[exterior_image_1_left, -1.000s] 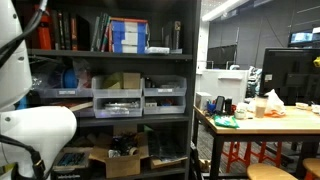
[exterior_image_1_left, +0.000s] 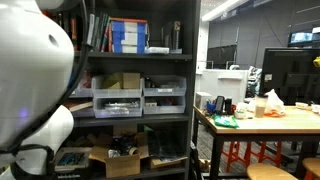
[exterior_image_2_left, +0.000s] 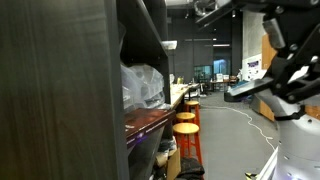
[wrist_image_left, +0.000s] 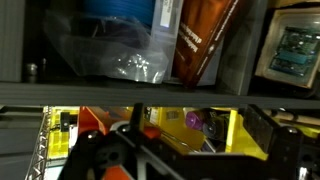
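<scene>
My gripper shows at the bottom of the wrist view, its dark fingers (wrist_image_left: 135, 140) spread wide with nothing held between them. Just past it runs a dark shelf edge (wrist_image_left: 100, 95). On one side of this edge lie clear plastic wrapping (wrist_image_left: 110, 55) and a reddish-brown flat item (wrist_image_left: 205, 35). Across the edge, between and beyond the fingers, are a yellow surface (wrist_image_left: 180, 125) and a small purplish object (wrist_image_left: 194, 119), partly hidden. In exterior view 1 the white arm (exterior_image_1_left: 30, 80) fills the left side; the fingertips cannot be made out there.
The dark bookcase (exterior_image_1_left: 187, 60) holds books (exterior_image_1_left: 130, 35), clear bins (exterior_image_1_left: 117, 107) and, low down, an open cardboard box (exterior_image_1_left: 120, 160). A wooden table (exterior_image_1_left: 265, 122) stands to the right, with stools (exterior_image_2_left: 187, 128) beside it. Open floor (exterior_image_2_left: 225, 140) lies beyond the shelf.
The arm has moved further into exterior view 1, spreading right and covering more of the bookcase's left side. The shelf contents in sight look unmoved.
</scene>
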